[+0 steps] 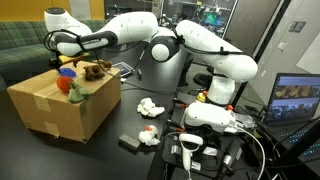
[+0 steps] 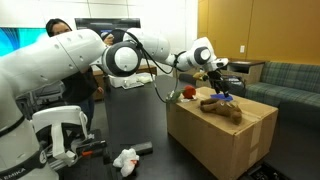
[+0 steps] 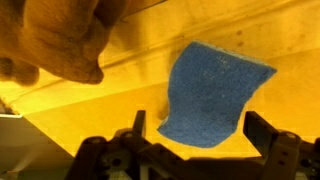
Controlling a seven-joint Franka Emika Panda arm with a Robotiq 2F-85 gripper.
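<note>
A soft blue piece, shaped like a sponge or folded cloth, lies on top of the cardboard box. In the wrist view my gripper is open over it, one black finger on each side of its lower end. No grip shows on the blue piece. Its blue patch appears near the black fingers in exterior view 2. A brown plush toy lies beside it, at the upper left of the wrist view. My gripper is small and dark in exterior view 1.
On the box edge are a red item and a green item. A white-and-red toy and a dark block lie on the black table top. A patterned sofa stands behind the box.
</note>
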